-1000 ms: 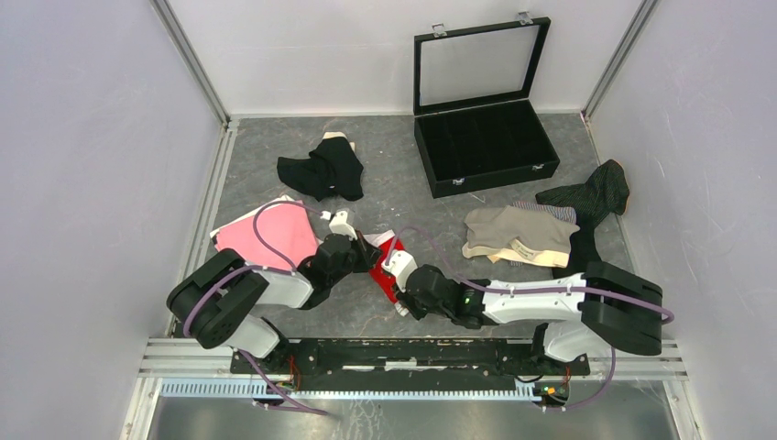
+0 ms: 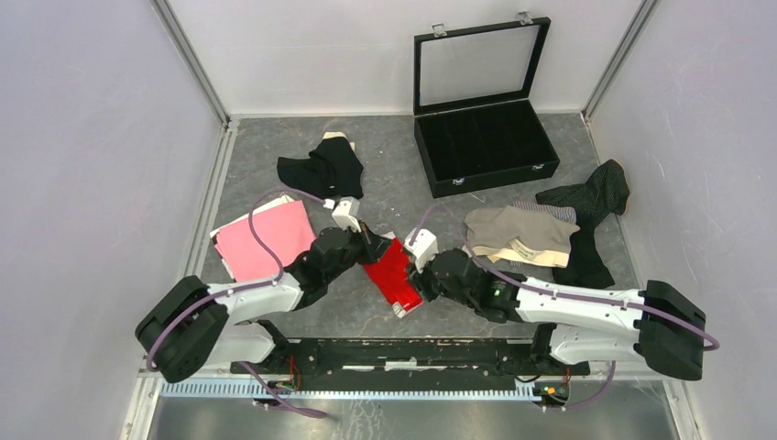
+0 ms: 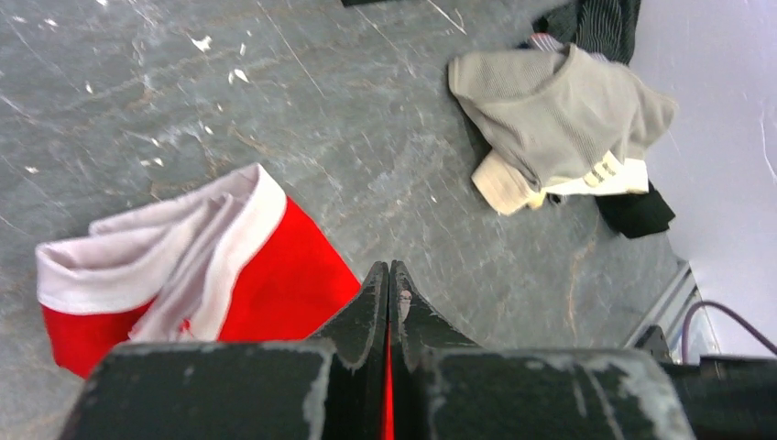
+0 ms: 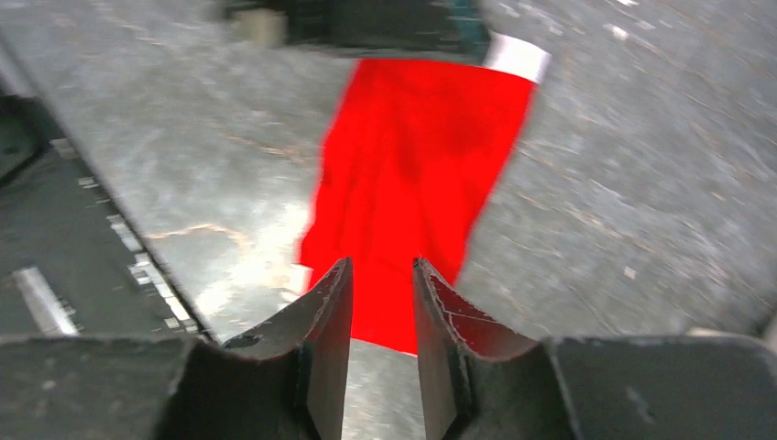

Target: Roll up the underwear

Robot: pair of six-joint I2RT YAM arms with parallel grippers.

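Note:
The red underwear (image 2: 389, 271) is a narrow folded strip on the grey table, lying at a slant between the two arms. At its far end, the pale waistband (image 3: 260, 213) is bunched and folded in the left wrist view. My left gripper is shut above the red cloth, with no cloth visibly pinched at its tips. My right gripper stands part open over the near end; red cloth shows through the gap, beneath the fingertips. Seen from above, the arms cover parts of the garment.
A black open box (image 2: 486, 147) stands at the back. Pink cloth (image 2: 268, 240) and a black garment (image 2: 321, 169) lie to the left. Beige underwear (image 2: 519, 234) and dark clothes (image 2: 591, 206) are at the right. Bare table (image 2: 394, 151) separates them.
My right gripper has shifted right and a little away from the table's front, uncovering more red cloth. My left gripper has moved slightly right, while its elbow has swung left and forward.

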